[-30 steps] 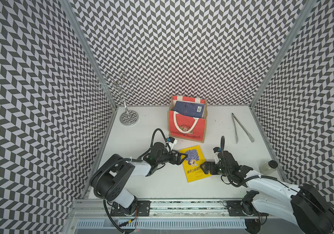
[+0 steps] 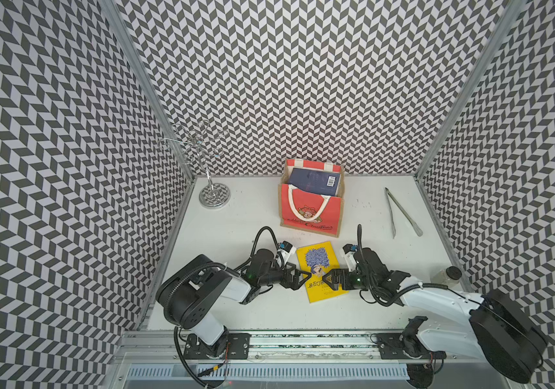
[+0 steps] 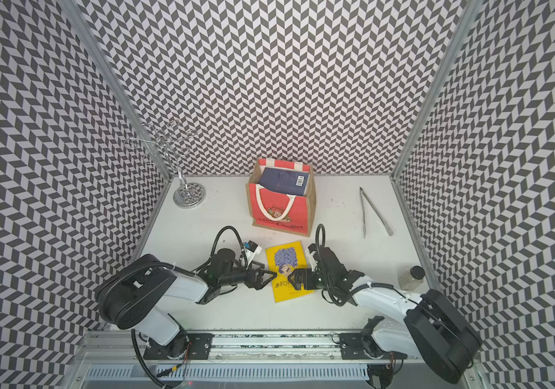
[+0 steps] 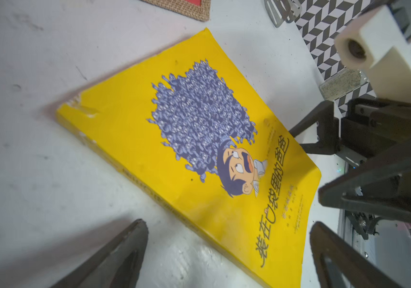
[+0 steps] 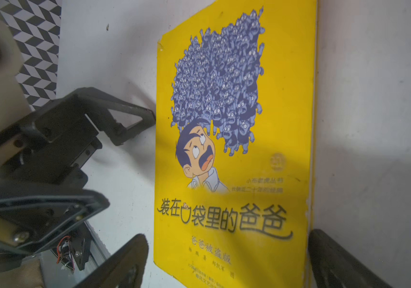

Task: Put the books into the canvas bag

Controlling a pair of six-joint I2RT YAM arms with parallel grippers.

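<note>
The yellow book (image 2: pixel 317 256) lies flat on the table (image 2: pixel 225 240), cartoon cover up. Behind it stands the red and burlap canvas bag (image 2: pixel 310 210), with a dark blue book (image 2: pixel 310 181) inside. My left gripper (image 2: pixel 302 277) is open at the book's left edge. My right gripper (image 2: pixel 330 278) is open low over the book's right part; in the right wrist view the book fills the space between its fingers, one fingertip by the cover's edge.
A chrome stand (image 2: pixel 214 194) is at the back left. Tongs (image 2: pixel 407 214) lie on the right, and a dark-lidded jar (image 2: pixel 447 277) stands near the front right. The table's left middle is clear.
Since a second ago my left gripper has moved toward the front and down, and my right gripper left over the book. The bag has not moved.
</note>
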